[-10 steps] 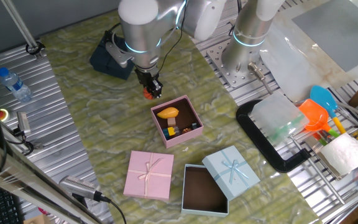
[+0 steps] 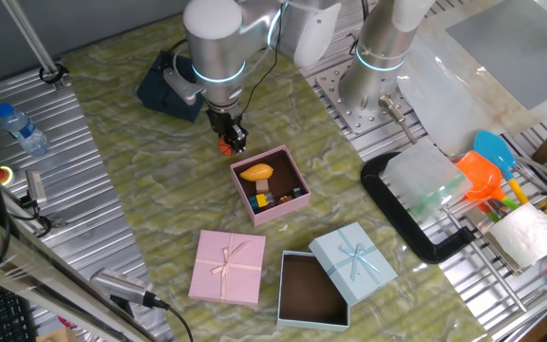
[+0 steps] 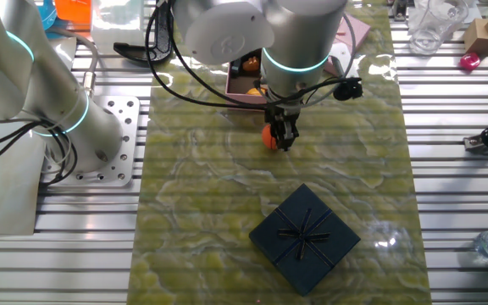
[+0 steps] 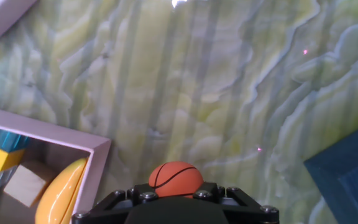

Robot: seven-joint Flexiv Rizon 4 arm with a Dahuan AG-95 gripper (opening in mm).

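Observation:
My gripper is beside the pink box, on the side toward the dark box, shut on a small orange ball with black lines. In the wrist view, the ball sits between the fingertips at the bottom centre. Its lower part is hidden by the gripper. The open pink box holds a yellow-orange, mango-like fruit, a wooden block and several small coloured blocks. How high the ball is above the table cannot be told.
A dark blue box with a bow stands on the green marbled cloth. Near the front lie a pink lid and an open light-blue box with its lid leaning across one corner. Bare cloth separates the gripper from the dark box.
Over the last second my gripper has shifted very slightly, with the ball at its tips. The boxes and lids have stayed where they were.

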